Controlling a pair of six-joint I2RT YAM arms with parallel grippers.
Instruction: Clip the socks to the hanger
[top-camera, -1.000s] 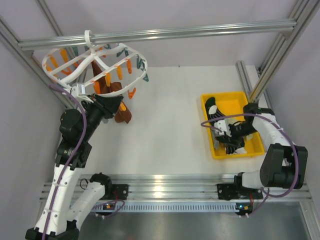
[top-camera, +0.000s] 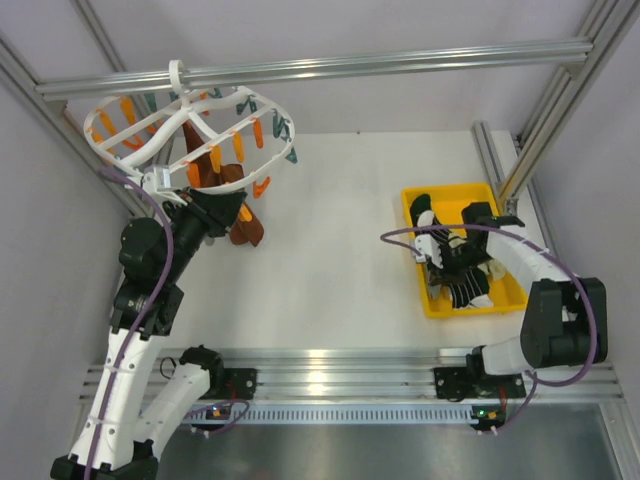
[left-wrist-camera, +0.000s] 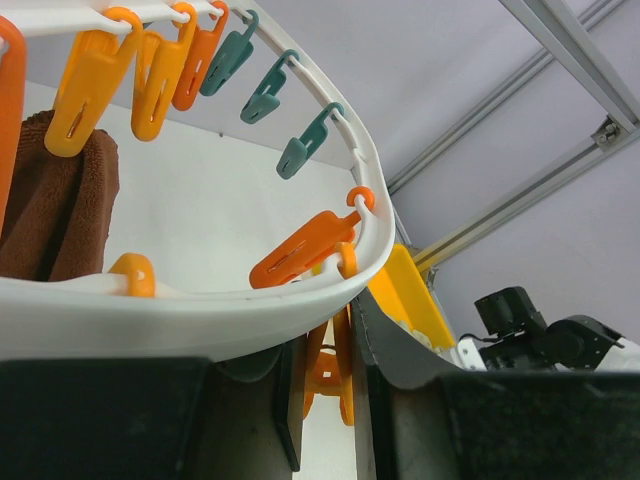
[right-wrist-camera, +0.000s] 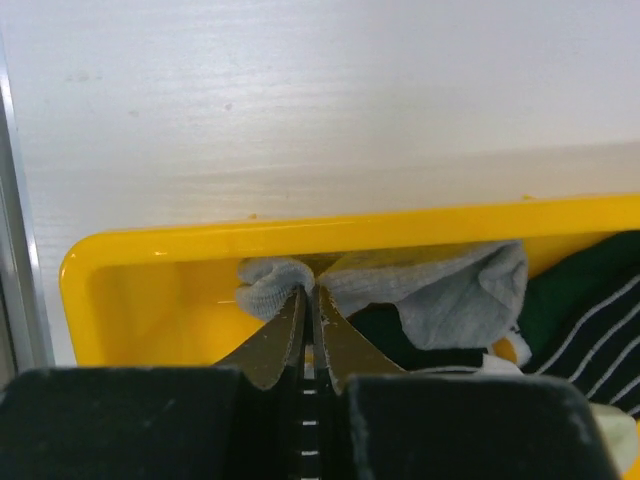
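Over on the left hangs the white round hanger (top-camera: 262, 178) with its orange and green clips. My left gripper is at the hanger's near rim, shut on a yellow-orange clip (left-wrist-camera: 326, 378). Brown socks (top-camera: 243, 215) hang from the hanger behind it; in the left wrist view a brown sock (left-wrist-camera: 80, 205) shows at the left. My right gripper is down in the yellow bin (right-wrist-camera: 170, 243), by its wall. Its shut fingertips pinch a light grey sock (right-wrist-camera: 468, 300), whose cloth bunches on both sides of them.
Dark green striped socks (right-wrist-camera: 595, 320) lie beside the grey one in the bin. A metal bar (top-camera: 400, 62) crosses above the table. The white table (top-camera: 330, 240) is bare between hanger and bin. A purple cable (top-camera: 500, 232) runs along my right arm.
My right arm has moved left within the bin, toward its left wall. The left arm and the hanger have kept still.
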